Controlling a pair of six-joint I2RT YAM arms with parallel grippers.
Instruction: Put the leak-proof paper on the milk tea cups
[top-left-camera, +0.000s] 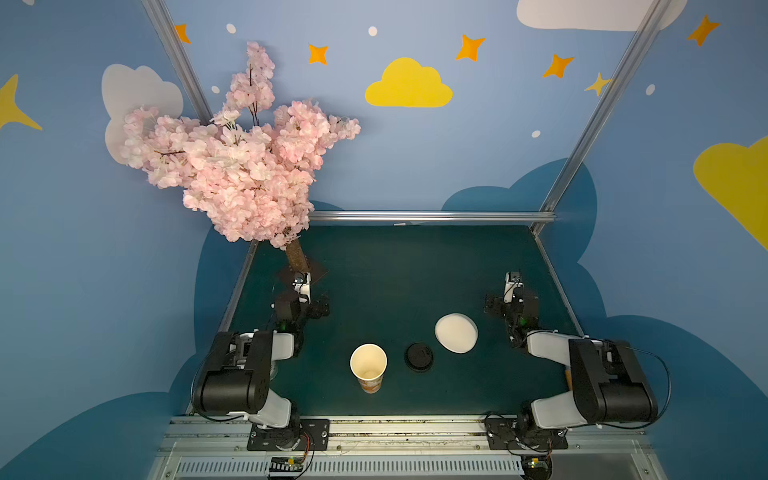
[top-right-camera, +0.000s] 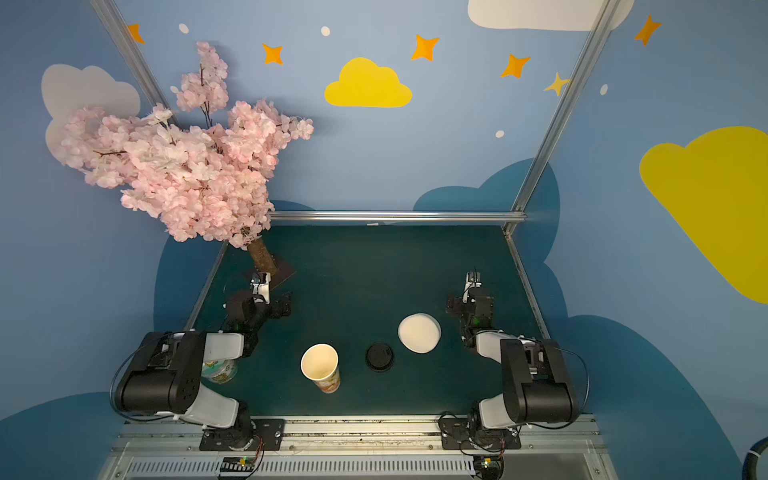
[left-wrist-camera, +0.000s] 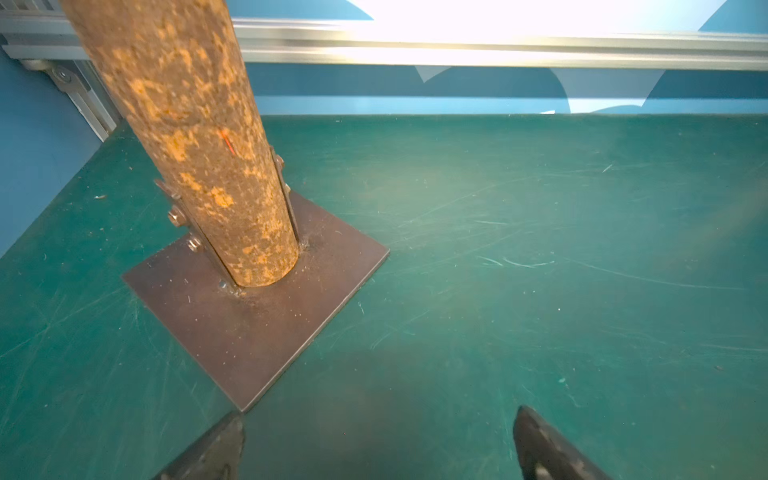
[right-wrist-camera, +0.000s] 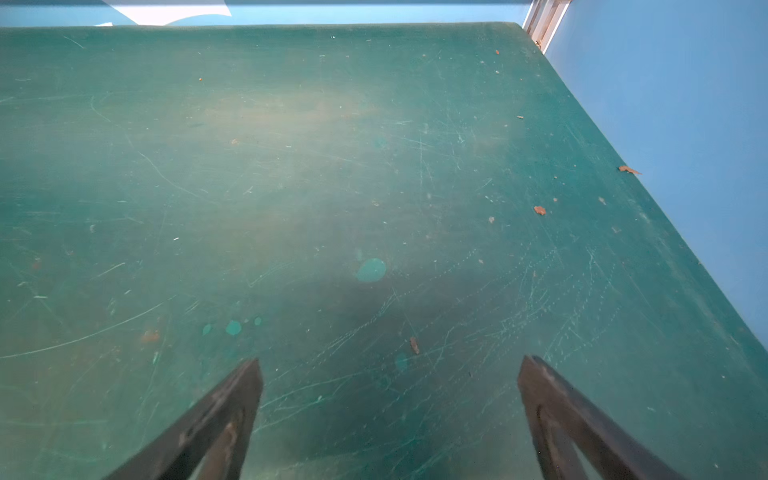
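A paper milk tea cup stands upright and open near the front middle of the green table. A black lid lies right of it, and a white round item, probably the leak proof paper, lies behind and right of the lid. My left gripper hangs at the left, facing the tree's base, fingers wide apart and empty. My right gripper is at the right, behind and right of the white item, open over bare table.
An artificial blossom tree with a trunk on a metal plate stands at the back left. A partly hidden container sits by the left arm. The back middle and right of the table are clear.
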